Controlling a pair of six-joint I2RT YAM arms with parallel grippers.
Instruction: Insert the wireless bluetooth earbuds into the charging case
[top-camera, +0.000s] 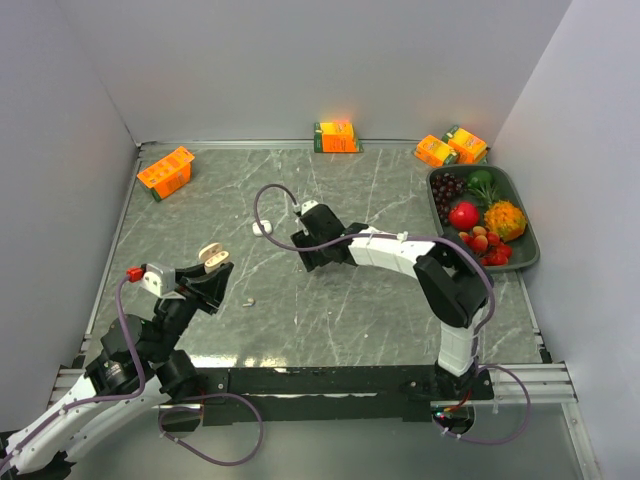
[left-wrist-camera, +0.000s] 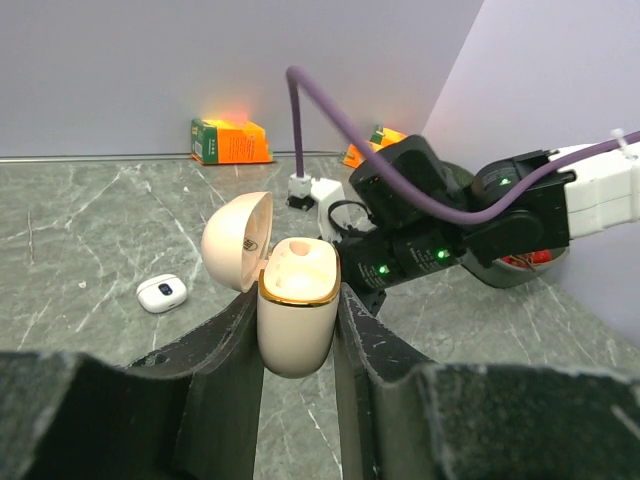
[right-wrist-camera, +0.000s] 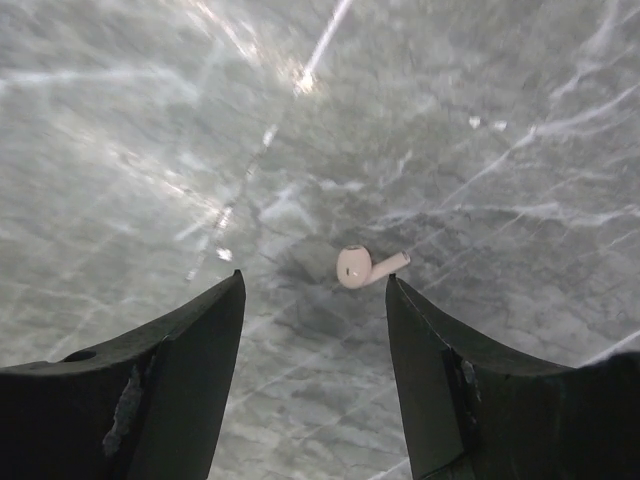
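My left gripper is shut on the cream charging case (left-wrist-camera: 298, 320), held upright with its lid (left-wrist-camera: 230, 240) flipped open; in the top view it hangs at the lower left (top-camera: 216, 262). My right gripper is open above the marble table, near the middle in the top view. A single pale earbud (right-wrist-camera: 355, 267) lies on the table just beyond and between its fingertips in the right wrist view; in the top view the earbud (top-camera: 249, 302) lies right of the left gripper. A small white case-like object (left-wrist-camera: 161, 293) lies farther back on the table.
Orange boxes (top-camera: 165, 172) stand at the back left, back middle (top-camera: 336, 137) and back right (top-camera: 437, 150). A grey tray (top-camera: 523, 250) of fruit sits on the right. Purple cables (top-camera: 350, 241) run over both arms. The middle of the table is mostly clear.
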